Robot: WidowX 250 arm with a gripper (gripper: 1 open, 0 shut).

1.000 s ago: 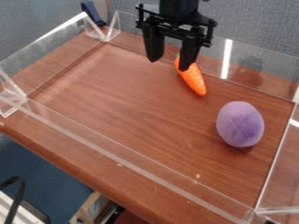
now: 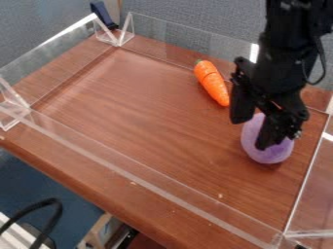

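Note:
The black gripper [image 2: 267,117] has come down at the right over a purple egg-shaped object [image 2: 267,150], hiding its upper part. Whether its fingers are open or closed on that object cannot be told. Behind and to the left of the gripper, an orange carrot [image 2: 211,82] lies on the wooden table [image 2: 130,126].
Clear plastic walls [image 2: 47,128] edge the table. The left and middle of the surface are bare. A grey padded backdrop stands behind, and cables lie off the table at lower left.
The gripper has moved right and down from above the carrot to the purple object, which it now partly hides. The carrot is more fully in view.

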